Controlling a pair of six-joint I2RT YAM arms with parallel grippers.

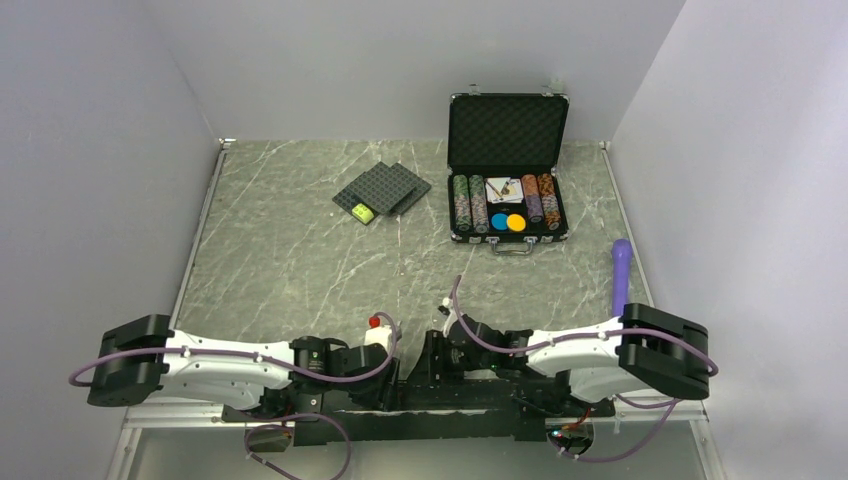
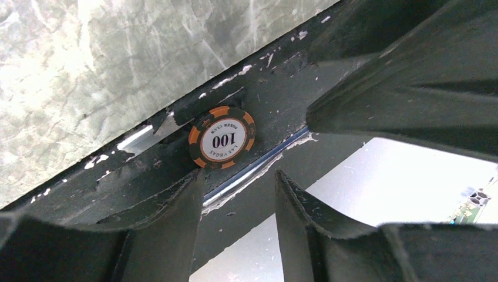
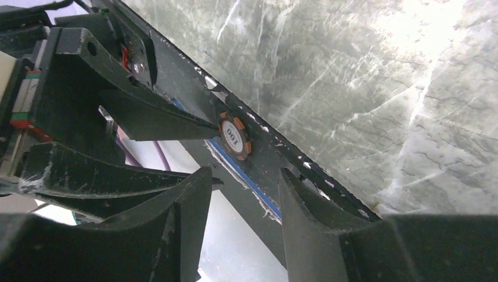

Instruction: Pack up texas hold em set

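Observation:
A black-and-orange 100 chip [image 2: 222, 138] lies flat on the dark strip at the near table edge. My left gripper is open just beside it, nothing between its fingers; the chip also shows in the right wrist view [image 3: 234, 136]. My right gripper stands open close to the left one, above that strip. At the back right of the top view the open chip case [image 1: 508, 130] holds rows of chips, cards and blue and yellow discs.
Stacked dark foam pads [image 1: 385, 185] with a yellow-green block [image 1: 362, 213] lie at back centre-left. A purple baton [image 1: 621, 275] lies along the right edge. The middle of the marble table is clear.

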